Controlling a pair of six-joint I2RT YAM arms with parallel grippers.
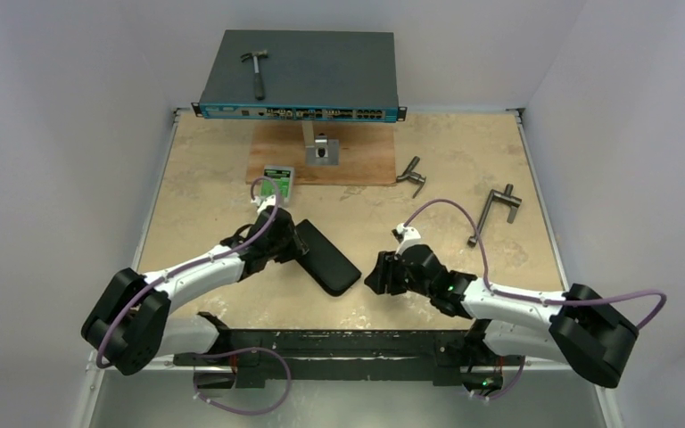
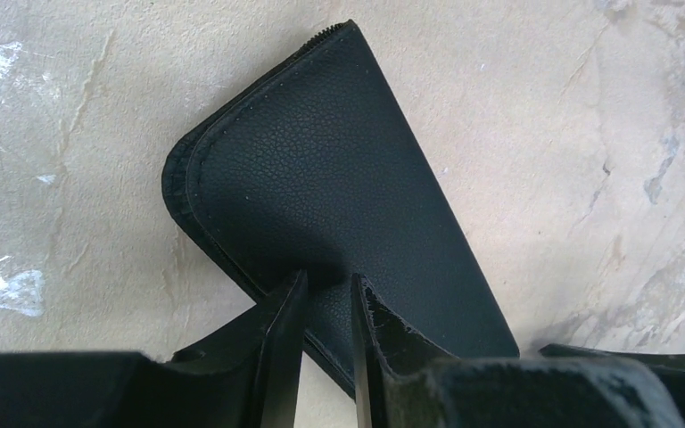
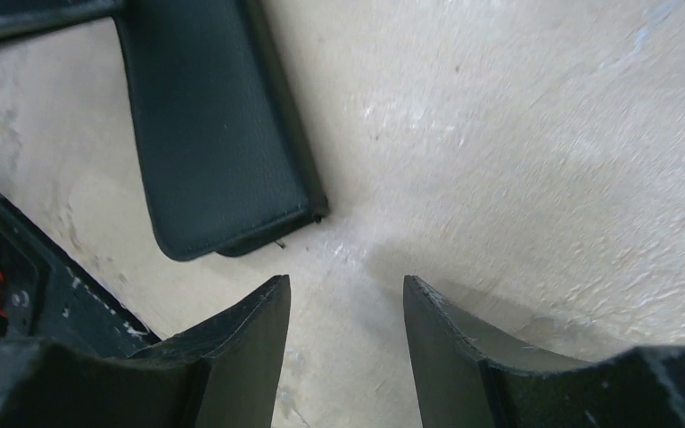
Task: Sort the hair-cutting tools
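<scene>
A closed black leather zip case (image 1: 328,263) lies diagonally on the table in front of me, its zipper edge showing in the left wrist view (image 2: 339,152). My left gripper is over the case's upper-left part, part open with a narrow gap, the case visible beneath and between its fingertips. My right gripper is part open over bare table, just beyond the case's lower end (image 3: 223,169), with nothing between its fingers. Whether any tools are inside the case is hidden.
A rack device (image 1: 299,76) with a hammer (image 1: 258,80) on top stands at the back on a wooden board. A green-labelled device (image 1: 277,178) is behind my left arm. Metal fittings (image 1: 415,176) lie at right. Bare table surrounds the case.
</scene>
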